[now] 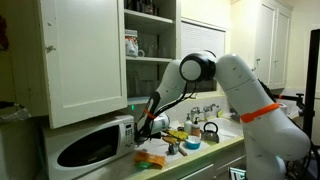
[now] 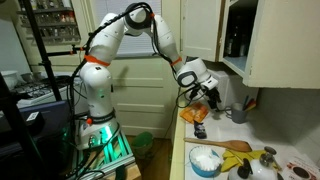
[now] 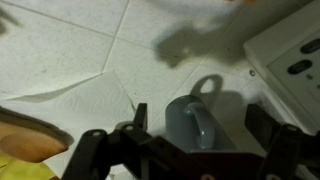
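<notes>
A grey mug (image 3: 177, 122) shows in the wrist view, its handle pointing up toward the camera side. My gripper is open, with a finger on each side of the mug in that view; how much height lies between them is hard to tell. In exterior view 1 the gripper (image 1: 146, 130) hangs low over the counter beside the microwave's right end. Exterior view 2 has the gripper (image 2: 214, 101) above the counter, and the grey mug (image 2: 239, 113) stands to its right.
The white microwave (image 1: 90, 146) stands close by, its panel (image 3: 295, 60) at the right of the wrist view. An orange cloth (image 2: 200, 115), a white paper sheet (image 3: 82, 113) and a wooden spoon (image 2: 232, 146) lie on the counter. A kettle (image 1: 210, 132) stands farther right.
</notes>
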